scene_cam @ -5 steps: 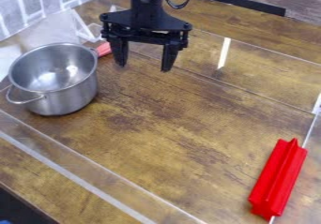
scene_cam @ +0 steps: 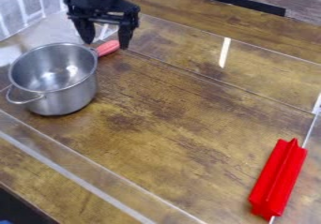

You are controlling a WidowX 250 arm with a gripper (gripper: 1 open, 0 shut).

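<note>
My black gripper (scene_cam: 103, 33) is at the upper left, above and just behind a steel pot (scene_cam: 53, 82), its fingers apart and pointing down. A small red-pink object (scene_cam: 108, 47) lies on the wooden table just beside the pot's back right, below the gripper; whether anything touches it I cannot tell.
A long red object (scene_cam: 279, 176) lies at the lower right. The middle of the wooden table (scene_cam: 189, 115) is clear. A pale, crumpled material is at the back left, behind the pot.
My gripper has moved left and back, from the upper middle to over the area by the pot and small pink object. The pot and long red object have stayed put.
</note>
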